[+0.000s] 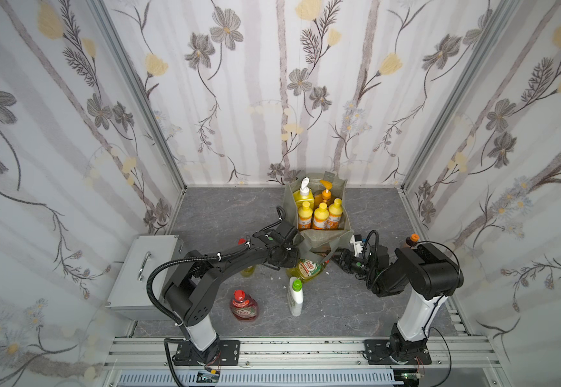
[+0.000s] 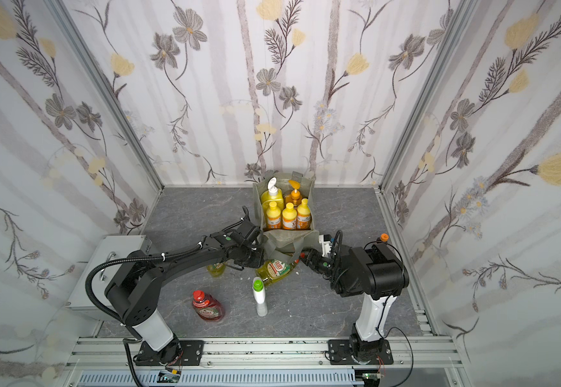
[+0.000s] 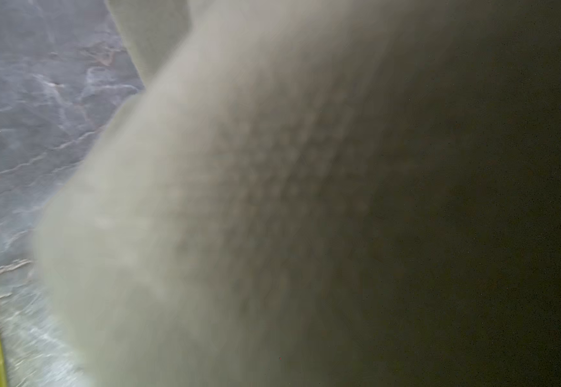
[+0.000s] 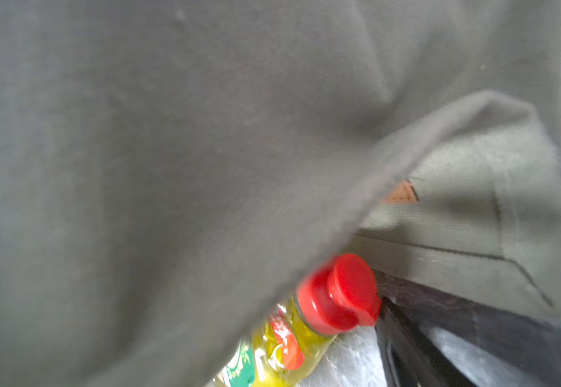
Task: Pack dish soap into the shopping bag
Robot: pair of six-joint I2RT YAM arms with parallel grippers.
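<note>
The grey-green shopping bag (image 1: pixel 315 238) holds several yellow and orange bottles (image 1: pixel 320 217). A yellow-green dish soap bottle (image 1: pixel 307 269) with a red cap (image 4: pixel 348 290) lies in front of the bag, partly under its cloth in the right wrist view. My left gripper (image 1: pixel 288 258) is against the bag's front left; its wrist view is filled by blurred cloth and its fingers are hidden. My right gripper (image 2: pixel 303 258) is at the bag's front right, one dark finger (image 4: pixel 402 342) beside the red cap; how wide it stands does not show.
A red dish soap bottle (image 1: pixel 243 307) and a white green-capped bottle (image 1: pixel 295 298) stand at the front. Another yellow bottle (image 2: pixel 216 271) is under the left arm. A grey metal box (image 1: pixel 129 271) is at the left.
</note>
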